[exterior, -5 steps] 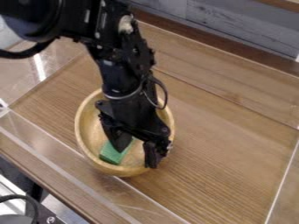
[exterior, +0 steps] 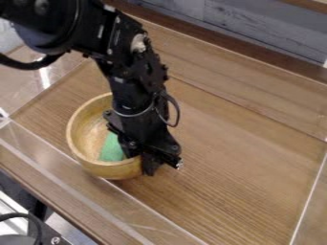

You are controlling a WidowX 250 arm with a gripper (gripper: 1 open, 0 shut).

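A yellow-tan bowl (exterior: 87,134) sits on the wooden surface at the lower left, partly hidden behind the black arm. A green object (exterior: 111,148) lies inside it. My gripper (exterior: 151,163) reaches down at the bowl's right side and is shut, apparently on the bowl's rim; the fingertips are dark and hard to make out against the bowl's edge.
The wooden surface (exterior: 243,153) is clear to the right. A grey panelled wall (exterior: 243,33) runs along the back. A light strip runs along the near left edge, with cables at the bottom left corner.
The bowl has moved to the left and slightly up in the view. The bowl now looks more tilted, and more of it is hidden behind the gripper.
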